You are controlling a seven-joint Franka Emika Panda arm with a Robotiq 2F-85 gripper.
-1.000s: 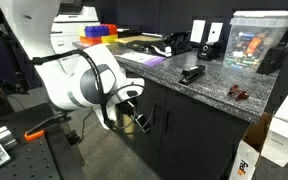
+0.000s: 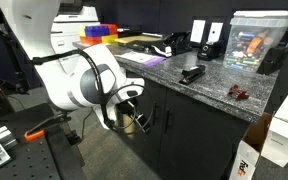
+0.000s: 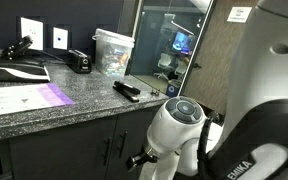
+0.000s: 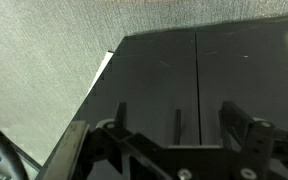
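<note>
My gripper faces the dark cabinet doors (image 4: 154,70), its two fingers wide apart to left and right in the wrist view. Between them a slim vertical handle (image 4: 177,127) shows close to the door seam, with no finger seen touching it. In exterior view 1 the gripper (image 2: 141,120) hangs low in front of the cabinet (image 2: 179,135), below the countertop. From the second exterior view, the gripper (image 3: 136,160) is seen near the door handles (image 3: 121,146). Its exact distance from the doors is hard to judge.
Above the doors runs a speckled countertop (image 2: 209,88), bearing a clear bin (image 2: 257,42), a black stapler (image 2: 191,75) and a reddish-brown item (image 2: 238,92). White boxes (image 2: 281,130) stand at the cabinet's right end. Open floor (image 2: 109,155) lies before the doors.
</note>
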